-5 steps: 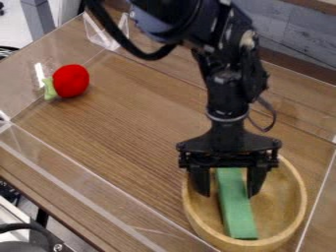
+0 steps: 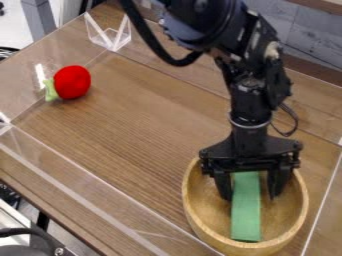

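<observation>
A round tan wooden bowl (image 2: 209,216) sits at the lower right of the table, holding a green block (image 2: 246,217) lying lengthwise. My black gripper (image 2: 247,170) is open, its fingertips down inside the bowl's back part, around or over the upper end of the green block. Whether they touch it I cannot tell.
A round red toy with a pale green leafy top lies at the upper left. A clear wire-like object (image 2: 110,27) is at the top left. The middle of the table is clear.
The arm and gripper have shifted slightly over the bowl over the last second, staying at the green block's upper end. The bowl and block have moved only slightly.
</observation>
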